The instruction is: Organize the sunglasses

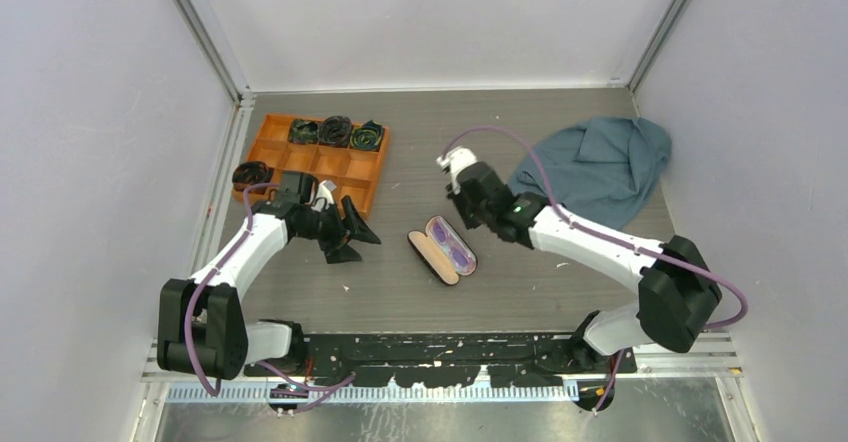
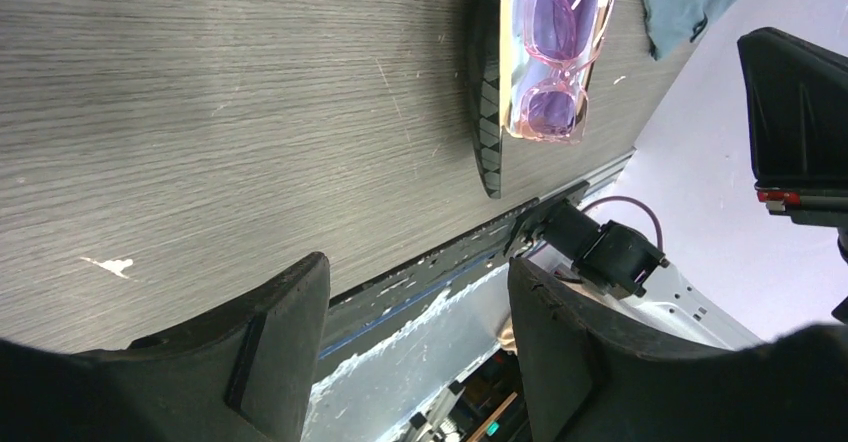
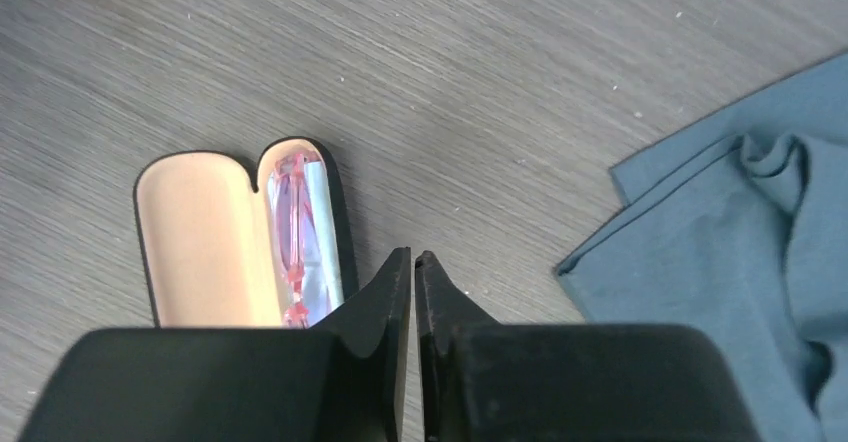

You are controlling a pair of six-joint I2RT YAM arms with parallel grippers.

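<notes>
The glasses case [image 1: 431,254] lies open on the table's middle. Pink-framed sunglasses [image 1: 452,245] with purple lenses rest in one half, beside a pale cloth; the tan half is empty. In the left wrist view the sunglasses [image 2: 562,42] show clearly inside the case's rim. My left gripper [image 1: 366,244] stands open to the left of the case, nothing between its fingers. Above the table, just right of and beyond the case, is my right gripper. A narrow slit parts its fingertips, with nothing seen in it.
An orange divided tray [image 1: 382,175] at the back left holds several dark rolled items; my left arm covers part of it. A crumpled blue cloth [image 1: 590,172] lies at the back right, partly behind the right arm. Bare table separates tray and cloth.
</notes>
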